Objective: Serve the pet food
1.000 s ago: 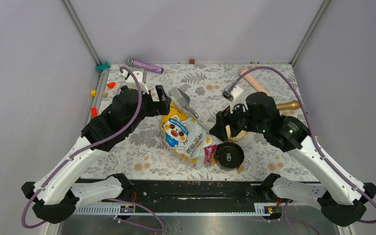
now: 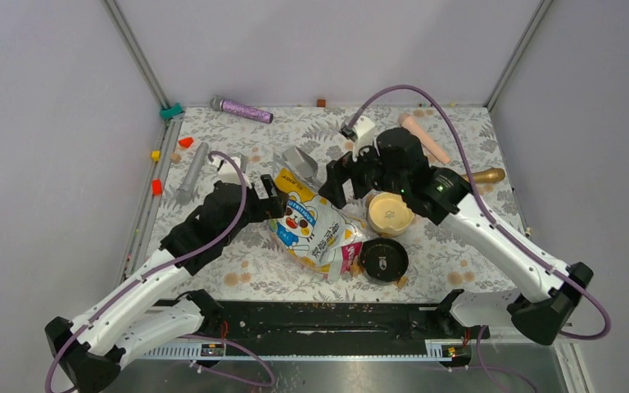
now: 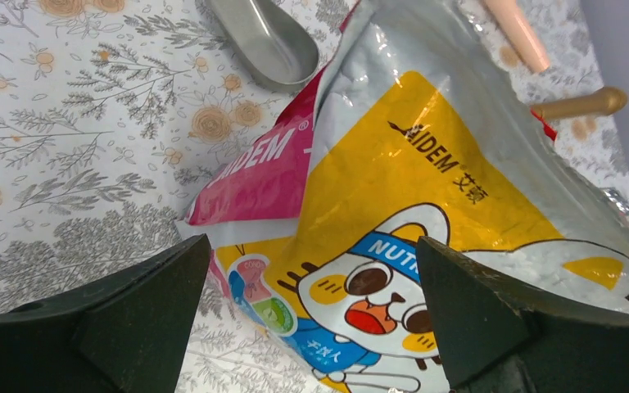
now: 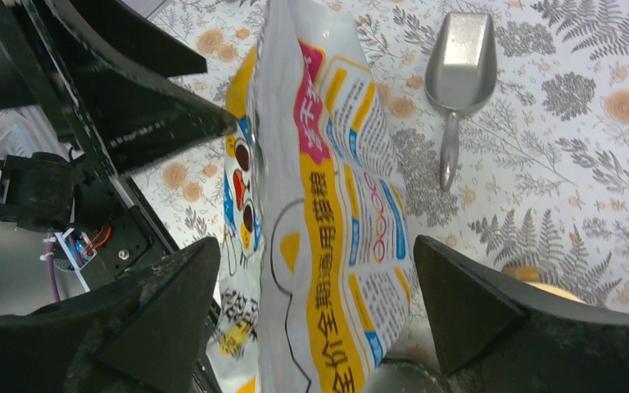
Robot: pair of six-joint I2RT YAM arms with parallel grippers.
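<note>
A yellow and white pet food bag (image 2: 311, 225) with a cartoon cat leans across the middle of the table. My left gripper is open, its fingers spread over the bag's cat-faced side (image 3: 368, 278). From the other side my right gripper hangs open above the bag (image 4: 319, 188); whether its fingers touch the bag I cannot tell. A metal scoop (image 4: 462, 65) lies behind the bag. A cream bowl (image 2: 390, 213) and a black bowl (image 2: 384, 260) are to the bag's right, the black one nearer the front.
Along the back lies a purple microphone (image 2: 244, 110). A grey cylinder (image 2: 191, 173) is at the left; a pink roller (image 2: 423, 137) and a wooden handle (image 2: 485, 176) are at the right. Bare tabletop (image 2: 467, 254) shows at the front right.
My right gripper has moved left and toward the back, over the bag's right side. The left gripper came toward the front beside the bag. Both remain open.
</note>
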